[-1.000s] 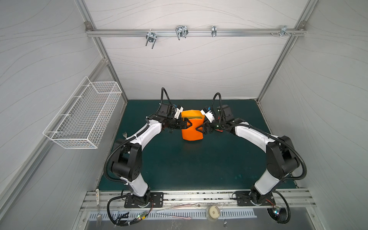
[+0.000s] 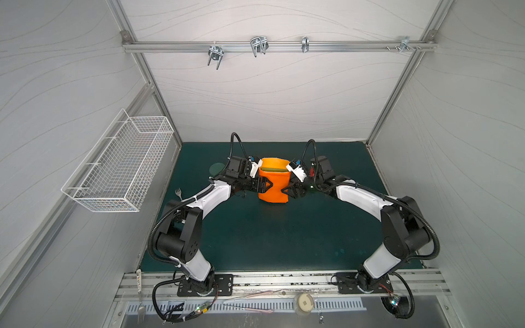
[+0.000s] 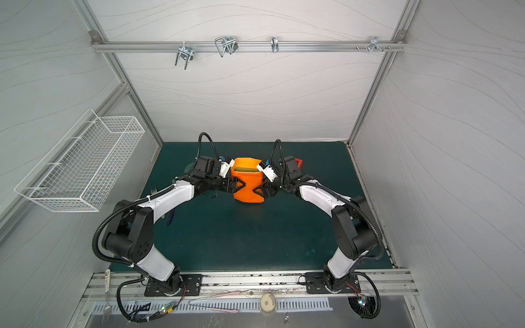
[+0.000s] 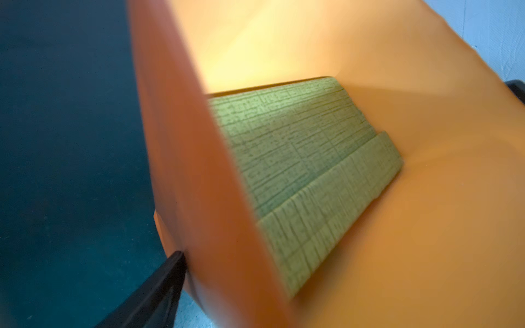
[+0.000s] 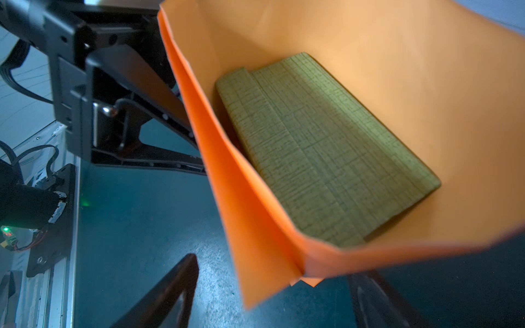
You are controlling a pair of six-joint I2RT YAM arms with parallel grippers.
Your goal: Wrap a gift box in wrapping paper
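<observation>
Bright orange wrapping paper (image 2: 273,192) stands mid-table around a green, wood-grain-patterned box (image 5: 328,147), its top open. Inside the paper, the box (image 4: 295,136) shows its end, with one overlapping flap edge. My left gripper (image 2: 269,184) is at the paper's left side; only one dark finger (image 4: 158,289) shows in its wrist view, the rest hidden by the paper, so its opening is unclear. On the right side, my right gripper (image 2: 285,190) is open at the paper, its fingers wide apart.
A white wire basket (image 2: 123,164) hangs on the left wall. A fork (image 2: 178,193) lies at the table's left edge, and a red item (image 3: 298,163) sits behind the right arm. The front half of the green table (image 2: 273,240) is clear.
Compared with about a second ago, both grippers sit slightly nearer the table front. More of the green box shows through the paper's opening. The paper's front has shifted slightly forward.
</observation>
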